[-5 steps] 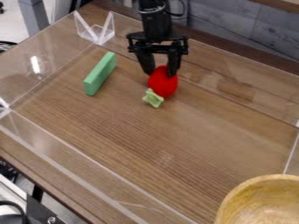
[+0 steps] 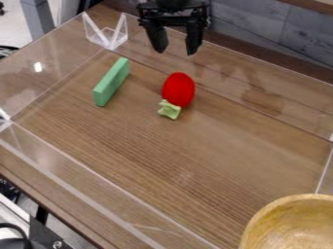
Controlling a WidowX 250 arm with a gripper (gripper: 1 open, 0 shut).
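My black gripper (image 2: 174, 39) is at the top centre of the camera view, raised above the back of the wooden table, with its fingers apart and nothing seen between them. Below it lies a red oval object (image 2: 178, 89), with a small pale green piece (image 2: 170, 110) at its lower left. A long green bar (image 2: 112, 82) lies to the left.
A clear plastic container (image 2: 107, 31) stands at the back left. A yellow bowl (image 2: 293, 229) sits at the bottom right corner, partly out of view. The middle, front and right of the wooden table (image 2: 156, 185) are clear.
My gripper has risen and moved back from the red object toward the top of the view, leaving the red object uncovered on the table.
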